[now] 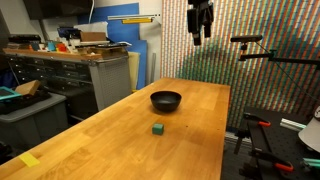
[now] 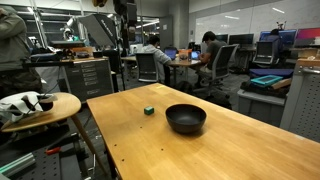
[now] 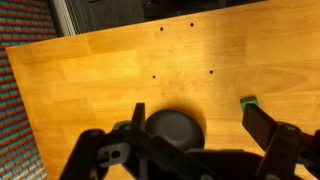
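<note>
A black bowl (image 1: 166,101) sits upright on the wooden table, and its inside looks empty. Apart from it lies a small green block (image 1: 158,129), nearer to the first exterior camera; in the second exterior view the block (image 2: 149,110) is left of the bowl (image 2: 186,118). My gripper (image 1: 201,38) hangs high above the table, touching neither. From the wrist, the fingers (image 3: 258,124) stand wide apart with nothing held between them. The bowl (image 3: 175,128) shows below, its lower part hidden by the gripper, and the block (image 3: 249,102) appears beside the right finger.
Most of the wooden table (image 1: 100,143) is bare, with a yellow strip (image 1: 30,159) at its near left corner. Dark bins (image 1: 30,115) and a workbench (image 1: 50,72) stand beyond its left side. People sit at desks in the background.
</note>
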